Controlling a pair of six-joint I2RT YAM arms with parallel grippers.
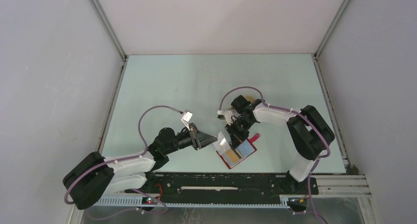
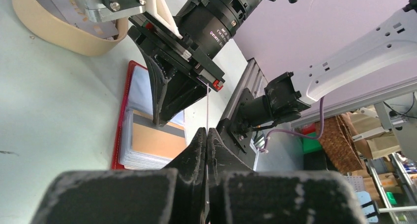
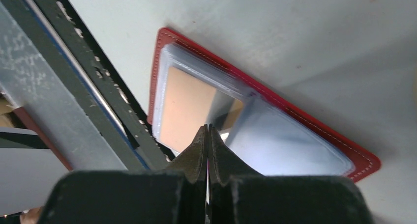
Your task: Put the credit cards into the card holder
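The red-edged card holder (image 1: 237,155) lies open near the table's front. In the right wrist view, a tan card (image 3: 186,106) fills one clear pocket and a pale blue card (image 3: 287,143) shows in the other half. My left gripper (image 1: 215,139) is shut on a thin white card (image 1: 222,144), held beside and above the holder; edge-on in the left wrist view, that card is only a thin line. Over the holder's middle, my right gripper is shut, its tips by the pocket's edge, nothing visible between them.
A round tan tray (image 2: 91,48) with cards (image 2: 74,10) in it stands behind the holder, partly hidden by the right arm. The black front rail (image 1: 219,187) runs close to the holder. Much of the table's left and back is clear.
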